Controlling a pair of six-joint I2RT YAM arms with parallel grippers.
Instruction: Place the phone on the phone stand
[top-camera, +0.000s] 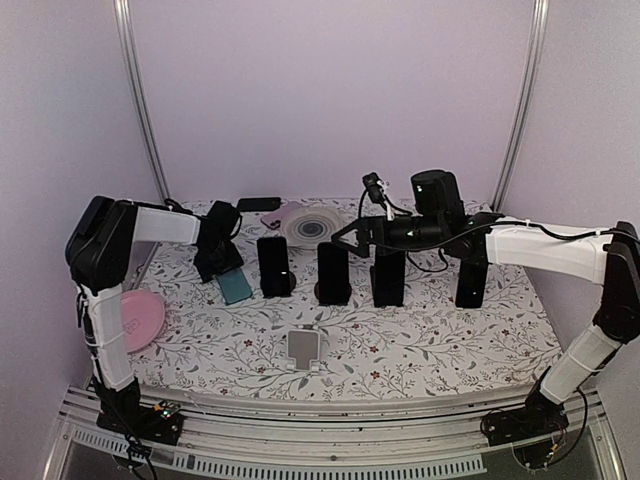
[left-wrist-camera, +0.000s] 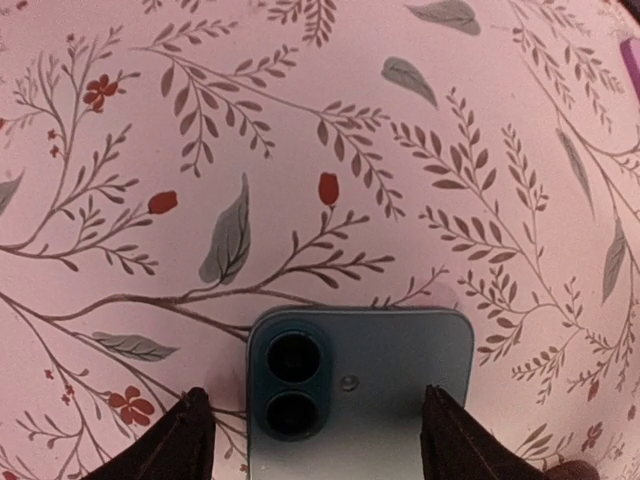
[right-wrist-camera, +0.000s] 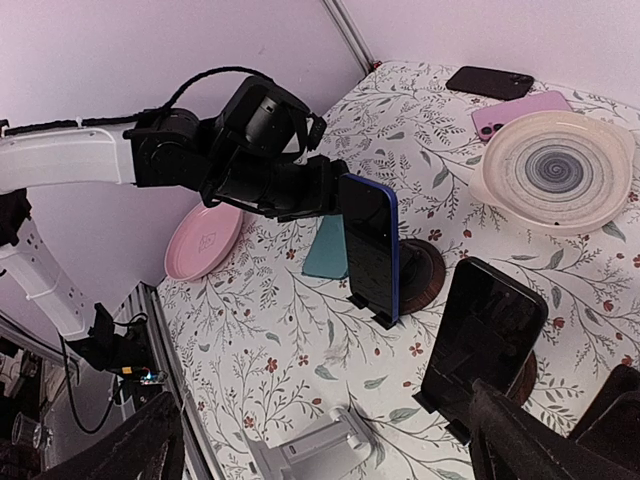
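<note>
A teal phone (top-camera: 234, 287) with two camera lenses lies flat on the floral table at left. My left gripper (top-camera: 215, 262) is down over its far end; in the left wrist view its part-open fingers (left-wrist-camera: 184, 440) straddle the phone (left-wrist-camera: 370, 380), one beside it, the other at its right edge. An empty light phone stand (top-camera: 303, 348) sits at front centre, also at the bottom of the right wrist view (right-wrist-camera: 315, 450). My right gripper (top-camera: 355, 235) hangs open and empty above the upright black phones.
Several black phones on stands (top-camera: 273, 267) form a row across the middle. A pale round dish (top-camera: 310, 225), a pink phone (right-wrist-camera: 520, 108) and a flat black phone (top-camera: 259, 204) lie at the back. A pink plate (top-camera: 142, 318) is at far left. The front right is clear.
</note>
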